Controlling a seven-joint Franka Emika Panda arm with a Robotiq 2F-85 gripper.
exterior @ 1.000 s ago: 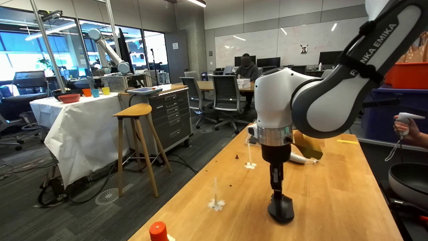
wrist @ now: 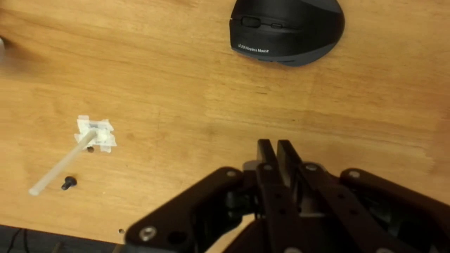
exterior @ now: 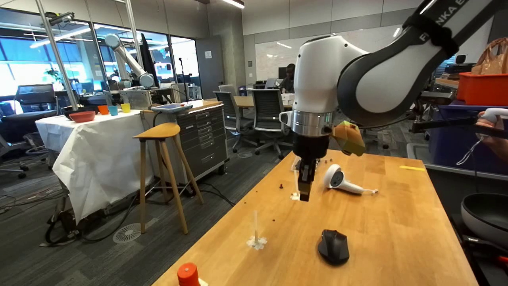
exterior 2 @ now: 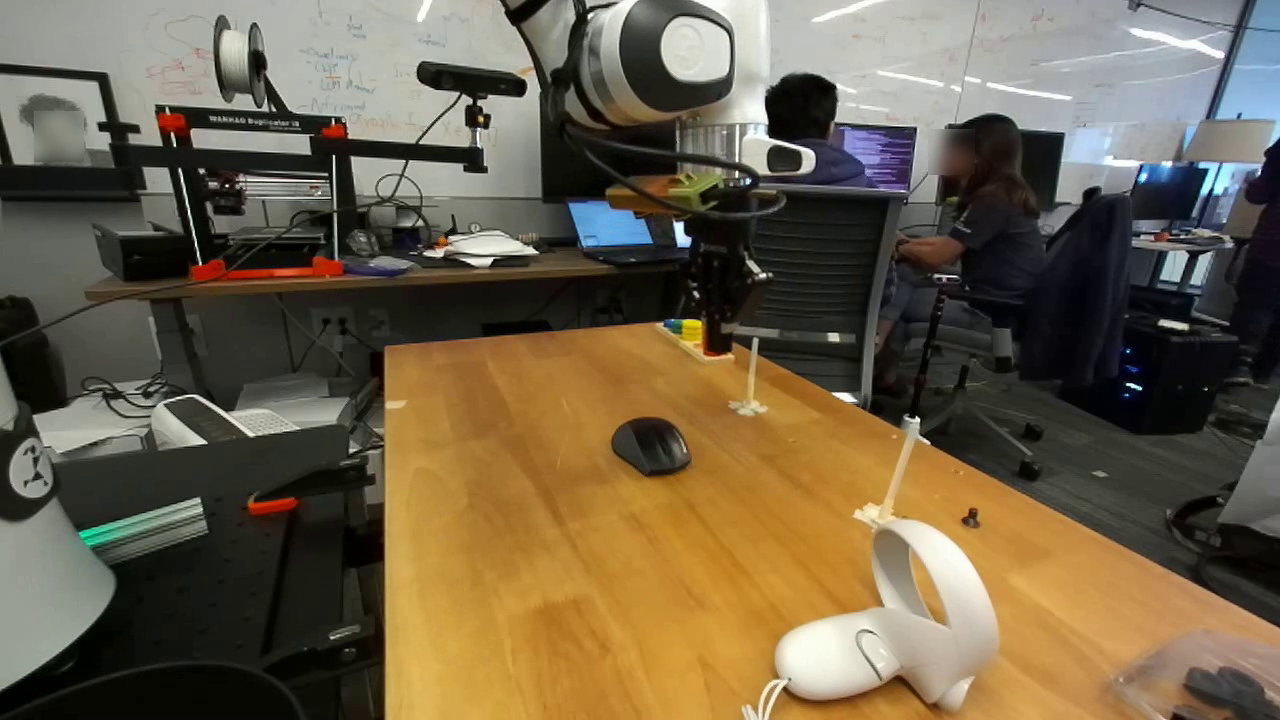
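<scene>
Above the wooden table, my gripper [exterior: 304, 198] points straight down, clear of the surface. In the wrist view its two fingers [wrist: 266, 151] stand close together with a narrow slit; no object shows between them. A black wireless mouse [exterior: 333, 248] rests on the table, apart from the gripper; the wrist view has this mouse [wrist: 287, 31] at the top. One thin white peg [exterior: 256, 228] stands taped to the tabletop, and a second peg [exterior 2: 897, 474] is farther along the same edge. In the second exterior view the gripper [exterior 2: 717, 350] overlaps the coloured toy rings [exterior 2: 692, 330] behind.
A white ring-shaped controller [exterior 2: 840, 654] lies on the table near the far peg. A loose black screw [exterior 2: 970, 517] sits by that peg. At the near corner is a red ring stack [exterior: 188, 274]. The table's right side is mostly bare.
My gripper has risen off the mouse and moved left towards the near peg in the first exterior view. The mouse remains where it was.
</scene>
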